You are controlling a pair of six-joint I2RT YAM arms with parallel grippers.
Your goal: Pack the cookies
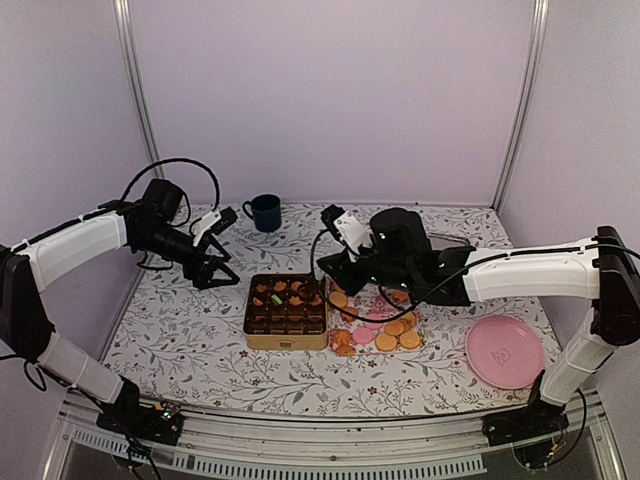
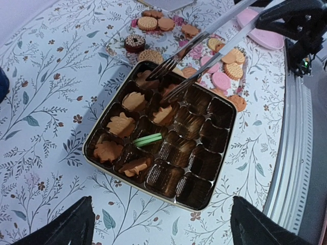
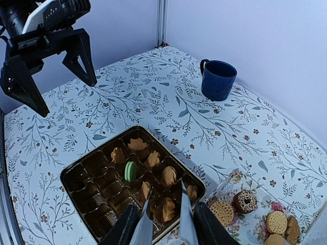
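A cookie tray [image 1: 285, 342] with dark compartments [image 2: 194, 192] holds several tan leaf-shaped cookies [image 3: 168, 175] and a green cookie [image 3: 130, 171]. My right gripper, holding a pair of metal tongs, is part open over the tray's upper right compartments, the tongs' tips down among the cookies there. Right of the tray, loose cookies [image 2: 233, 71] of tan, pink and chocolate lie on a patterned mat. My left gripper [image 1: 213, 272] hangs open and empty left of the tray, above the table.
A blue mug [image 1: 266, 212] stands behind the tray to the left. A pink plate [image 1: 504, 351] lies at the right front. The left and front parts of the table are otherwise clear.
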